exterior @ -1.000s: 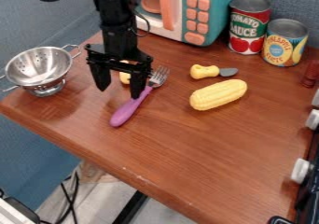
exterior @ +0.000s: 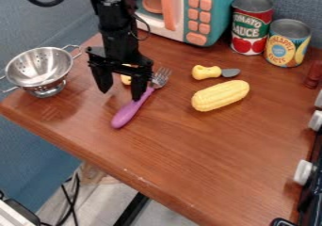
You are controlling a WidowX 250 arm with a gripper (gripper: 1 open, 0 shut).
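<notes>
The black gripper [exterior: 120, 79] hangs at the upper left of the table, its fingers pointing down just left of a fork with a purple handle [exterior: 132, 108]. A small yellow object shows partly behind the fingers. Whether the fingers hold anything I cannot tell. A steel colander [exterior: 40, 68] sits at the left edge, a yellow corn cob [exterior: 220, 95] right of centre, and a yellow-handled cutter [exterior: 209, 72] behind the corn.
A toy microwave [exterior: 201, 18] and two cans, red [exterior: 250, 32] and yellow [exterior: 287, 43], stand at the back. A black appliance with white knobs lines the right edge. The front of the wooden table [exterior: 201, 164] is clear.
</notes>
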